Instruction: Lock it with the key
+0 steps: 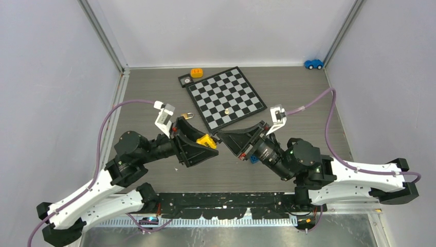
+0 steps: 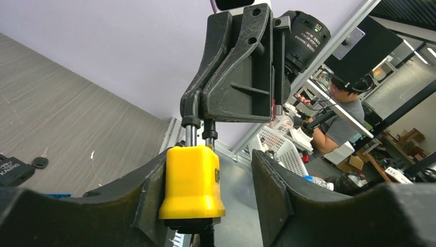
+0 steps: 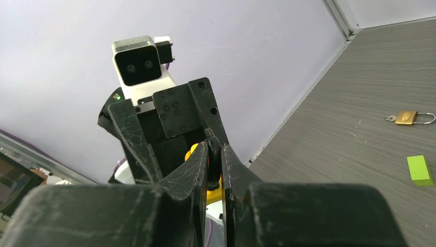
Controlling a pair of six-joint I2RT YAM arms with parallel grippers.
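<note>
A brass padlock [image 3: 406, 118] with a key at one end lies on the grey floor, partly visible in the top view [image 1: 185, 116]. My left gripper [image 1: 208, 142] is around a yellow object with a black base [image 2: 191, 180], upright in the left wrist view with thin metal shafts above it. My right gripper [image 1: 220, 135] meets it tip to tip at the middle, its fingers around a slim black piece [image 3: 214, 159]. How firmly either gripper grips is hard to tell.
A chessboard [image 1: 208, 98] lies behind the grippers, with an orange block [image 1: 197, 72] and a small dark case [image 1: 181, 80] beyond. A blue toy car [image 1: 313, 64] is at the back right. A green block [image 3: 420, 170] lies near the padlock. The front floor is mostly clear.
</note>
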